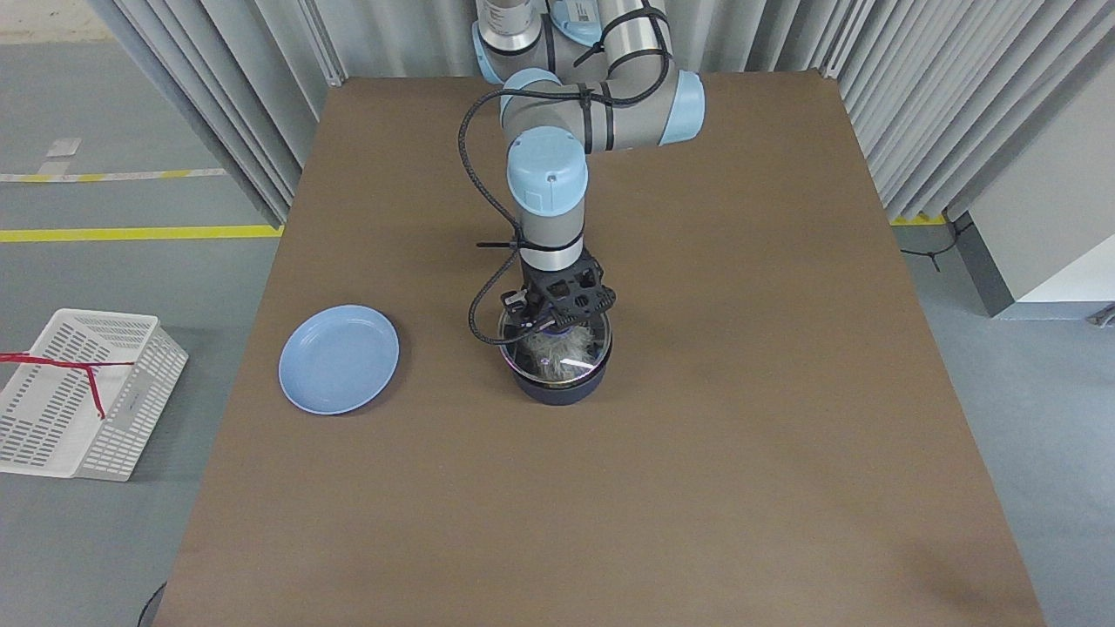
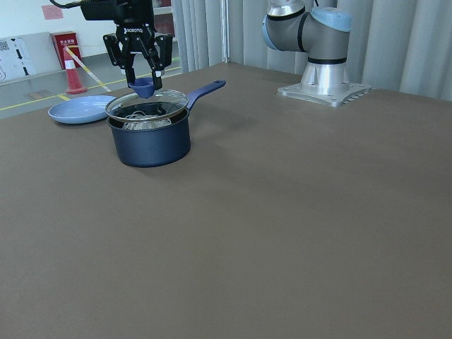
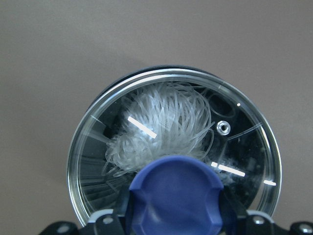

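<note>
A dark blue pot (image 1: 554,394) (image 2: 152,148) with a handle stands on the brown table, noodle-like translucent strands visible through its glass lid (image 1: 543,360) (image 3: 244,132). My gripper (image 2: 142,79) is shut on the lid's blue knob (image 3: 176,196), directly over the pot. The lid rests at or just above the rim; the front and left views do not clearly show whether it is fully seated.
A light blue plate (image 1: 337,359) lies left of the pot. Much of the table (image 1: 711,470) is bare. A white basket (image 1: 136,418) is on the floor beyond the left edge.
</note>
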